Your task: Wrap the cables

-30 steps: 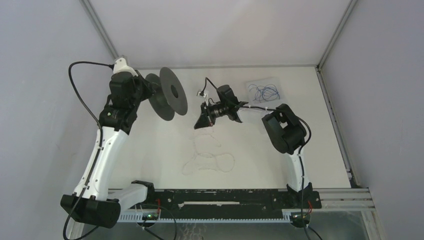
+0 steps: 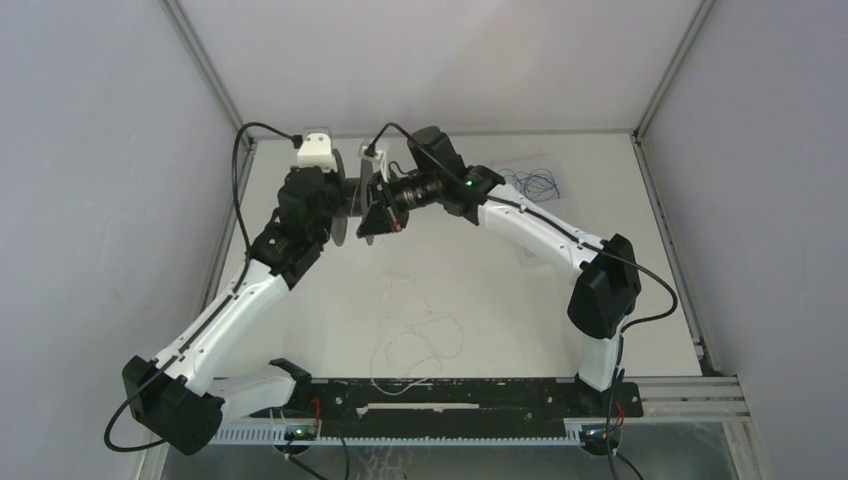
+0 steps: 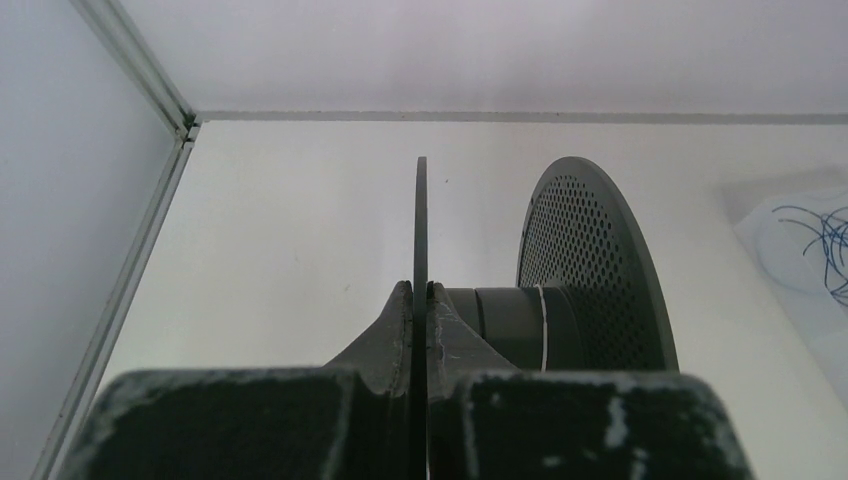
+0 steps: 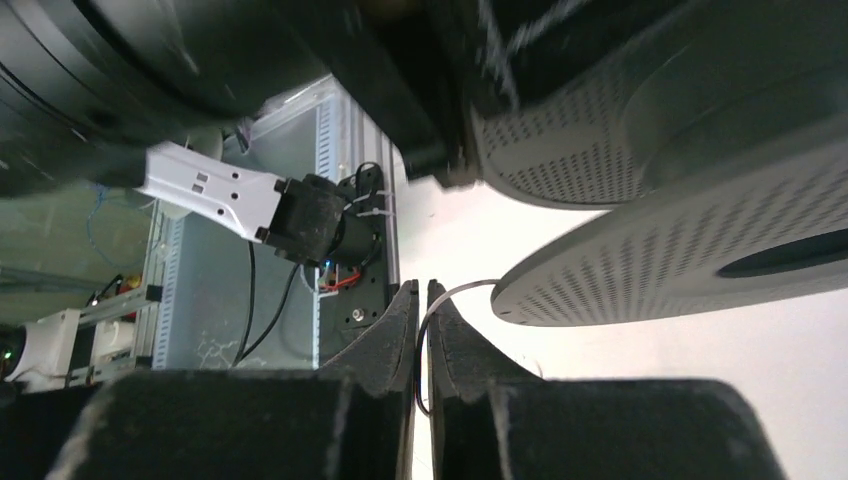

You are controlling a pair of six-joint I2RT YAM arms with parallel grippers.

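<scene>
The grey spool (image 2: 339, 212), with two perforated discs and a dark core, is held up over the table. In the left wrist view one disc of the spool (image 3: 420, 220) stands edge-on between the fingers of my left gripper, which is shut on it. My right gripper is shut beside the spool's outer disc (image 4: 640, 255). A thin cable (image 4: 458, 289) curves from that disc's rim to between its fingertips. Pale loops of cable (image 2: 458, 352) lie on the table's front part. How much cable sits on the core cannot be told.
A clear bag with a blue wire bundle (image 2: 538, 185) lies at the back right, partly behind my right arm. A black rail (image 2: 520, 395) runs along the front edge. The right half of the white table (image 2: 500, 310) is largely bare.
My left gripper has carried the spool to the right and turned it until its discs look nearly edge-on from above. The right gripper has moved left, now close against the spool.
</scene>
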